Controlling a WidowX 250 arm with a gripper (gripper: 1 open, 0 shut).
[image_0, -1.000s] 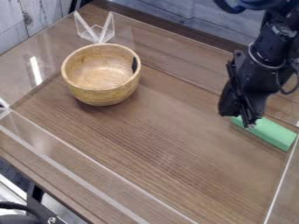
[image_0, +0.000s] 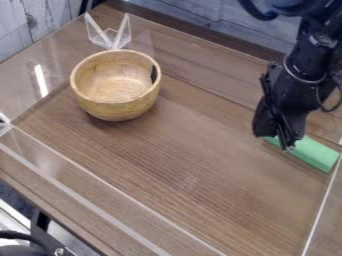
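Note:
My black gripper (image_0: 267, 127) hangs at the right of the table, shut, with nothing visible between its fingers. A flat green object (image_0: 310, 153) lies on the wooden table (image_0: 160, 170) just right of and behind the fingertips, partly hidden by them; whether they touch it I cannot tell. A round tan bowl (image_0: 116, 85) stands at the back left.
A small white wire-like or clear item (image_0: 110, 35) sits behind the bowl near the back edge. The middle and front of the table are clear. A grey wall runs along the back right.
My gripper has shifted very slightly; the green object and the bowl have not visibly moved.

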